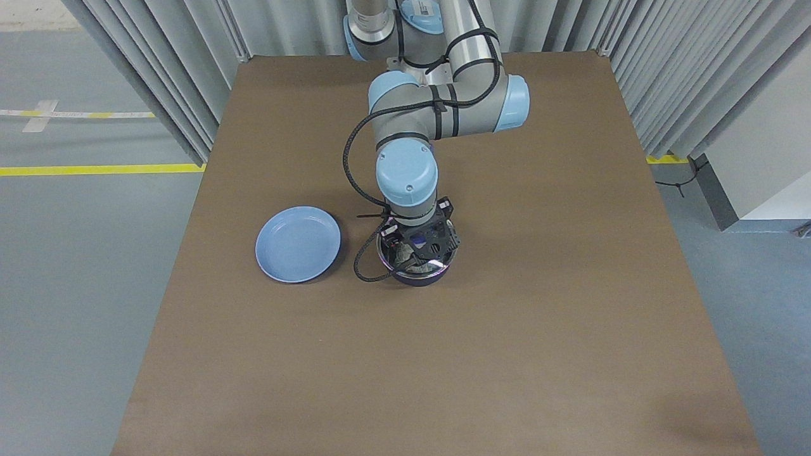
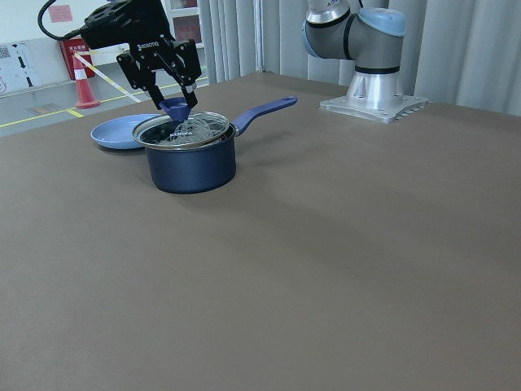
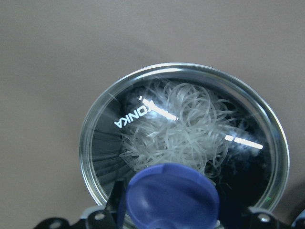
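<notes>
A dark blue saucepan (image 2: 190, 171) with a handle (image 2: 269, 107) stands on the brown table, white noodle-like strands inside. Its glass lid (image 2: 212, 122) is held just above the pan, slightly off-centre, its blue knob (image 3: 172, 195) centred low in the wrist view. My gripper (image 2: 173, 94) is directly over the lid with a finger on either side of the knob, which it appears to grip; contact is partly hidden. In the front view the gripper and arm cover much of the pan.
A blue plate (image 1: 297, 244) lies on the table (image 1: 532, 319) beside the pan, to its left in the front view. The rest of the tabletop is clear.
</notes>
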